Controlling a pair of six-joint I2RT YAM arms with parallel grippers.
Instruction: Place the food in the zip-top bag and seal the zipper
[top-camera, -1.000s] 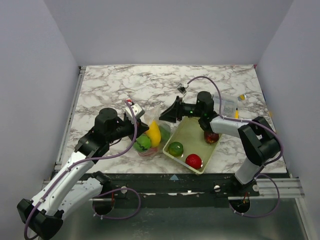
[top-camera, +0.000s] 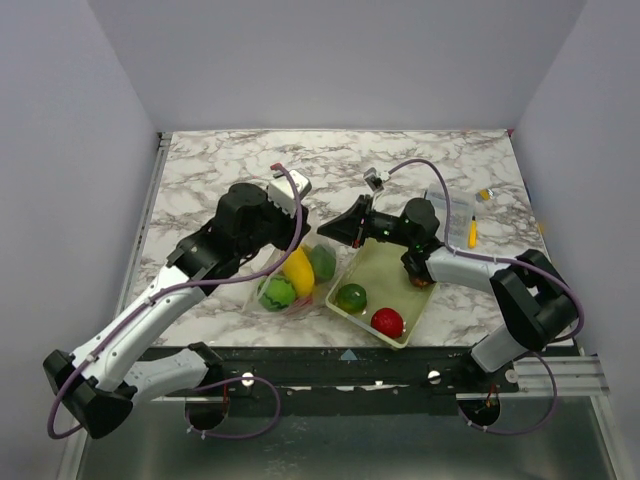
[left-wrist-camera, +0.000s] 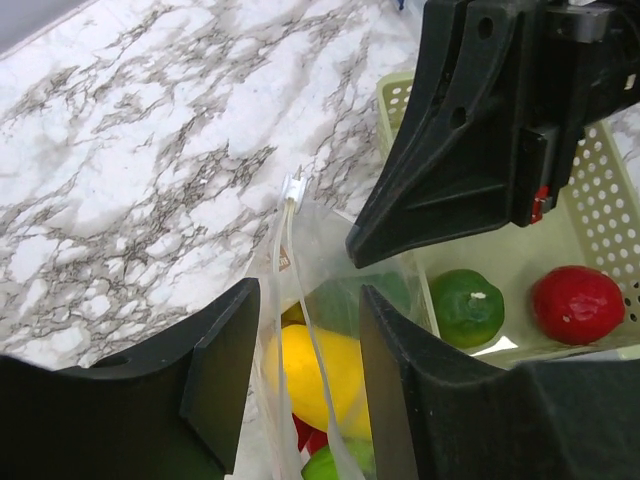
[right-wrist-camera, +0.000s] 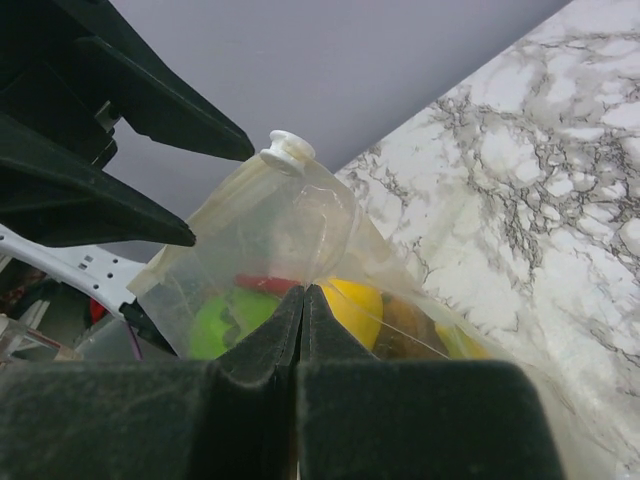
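Observation:
The clear zip top bag (left-wrist-camera: 325, 232) stands with a yellow food (top-camera: 298, 272), a striped green melon (top-camera: 277, 293) and other food inside. Its white slider (right-wrist-camera: 287, 152) sits at one end of the zipper. My left gripper is open, its fingers on either side of the bag's top strips, with the slider beyond the tips. From the other side, my right gripper is shut at the bag's upper film. Whether thin film lies between its fingers cannot be told.
A pale green basket (top-camera: 345, 315) right of the bag holds a green pepper (top-camera: 351, 298), a red tomato (top-camera: 387, 322) and another red food. A clear box (top-camera: 461, 213) lies at the right. The marble table's far left is clear.
My left gripper has moved away from the table's front edge and slightly right along the bag's top. The right gripper's fingers have closed, and its arm has shifted slightly.

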